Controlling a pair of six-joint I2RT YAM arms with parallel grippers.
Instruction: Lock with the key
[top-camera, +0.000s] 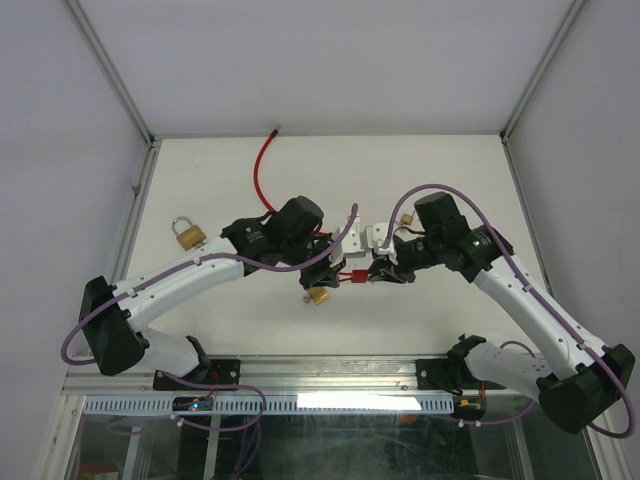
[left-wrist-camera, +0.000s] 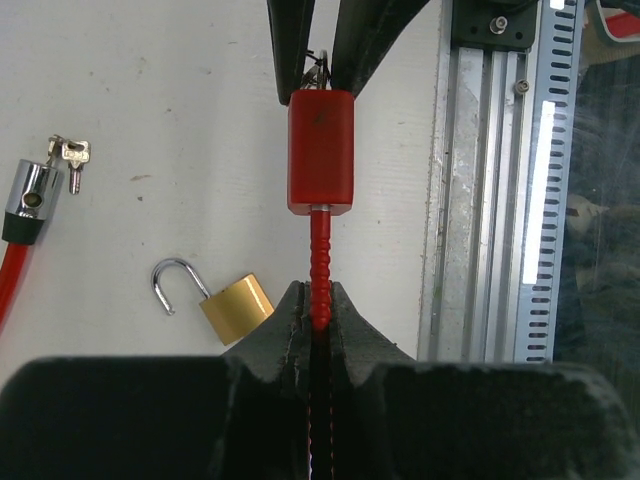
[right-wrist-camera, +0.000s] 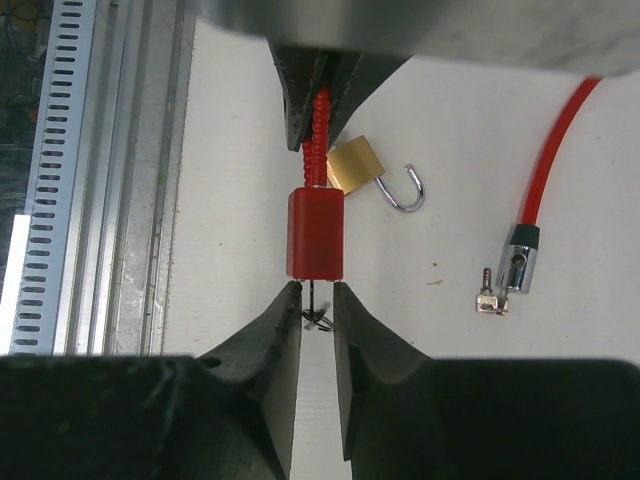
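Observation:
In the left wrist view my left gripper is shut on the ribbed red shackle of a red padlock (left-wrist-camera: 320, 150); the same padlock (right-wrist-camera: 315, 232) hangs between both grippers in the right wrist view. My right gripper has its fingertips at the red padlock's far end, around a thin metal pin with small metal bits; whether they grip it I cannot tell. An open brass padlock (left-wrist-camera: 236, 308) lies on the board below. A red cable with a metal end (left-wrist-camera: 30, 190) lies nearby, small keys (left-wrist-camera: 74, 160) at its end.
A larger padlock (top-camera: 190, 236) lies at the board's left, and a small brass piece (top-camera: 407, 220) lies behind my right gripper. The rail (left-wrist-camera: 460, 200) runs along the front edge. The back of the board is mostly clear apart from the red cable.

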